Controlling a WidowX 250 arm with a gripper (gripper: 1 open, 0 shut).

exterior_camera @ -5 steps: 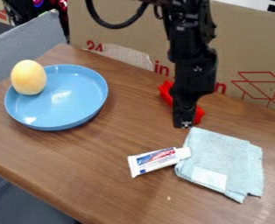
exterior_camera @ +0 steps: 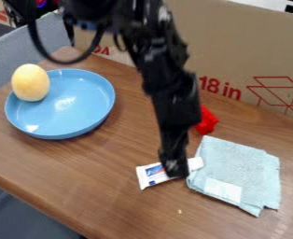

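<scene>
My black gripper [exterior_camera: 174, 164] points down over a white toothpaste tube [exterior_camera: 153, 175] on the wooden table, its tip covering the tube's middle. It is open; whether the fingers touch the tube is unclear. A folded pale blue cloth [exterior_camera: 243, 175] lies just right of the tube. A red object [exterior_camera: 206, 121] sits behind the arm, partly hidden.
A blue plate [exterior_camera: 68, 112] is at the left, with a yellow egg-shaped object [exterior_camera: 31, 82] on its left part. A cardboard box [exterior_camera: 255, 61] stands along the back. The table's left edge runs diagonally at the front left, and the front middle is clear.
The gripper has come down and toward the front from near the red object to over the toothpaste tube, hiding part of it. The other things have not moved.
</scene>
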